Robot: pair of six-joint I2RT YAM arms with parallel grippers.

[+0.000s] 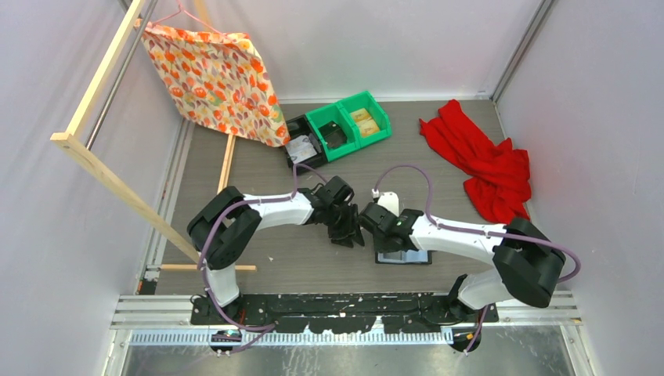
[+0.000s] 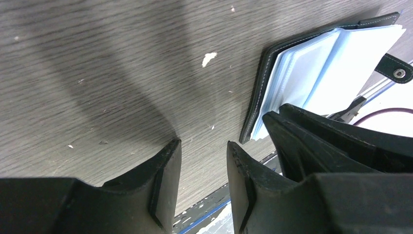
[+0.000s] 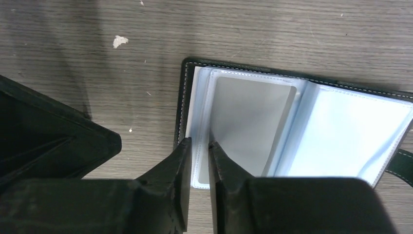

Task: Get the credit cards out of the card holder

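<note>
The card holder (image 1: pixel 415 258) lies open on the table, a black cover (image 3: pixel 184 97) with clear plastic sleeves (image 3: pixel 341 136); a grey card (image 3: pixel 246 122) shows in the near-left sleeve. My right gripper is over the sleeves' left edge, its fingertips slightly apart; whether anything is between them is unclear. My left gripper stands open just left of the holder, over bare table, with nothing between its fingers. In the top view my right wrist hides much of the holder.
Green bins (image 1: pixel 352 145) and a black bin (image 1: pixel 286 157) stand at the back. A red cloth (image 1: pixel 478 164) lies at back right. A wooden frame (image 1: pixel 106 172) with a patterned cloth (image 1: pixel 211 78) is at left.
</note>
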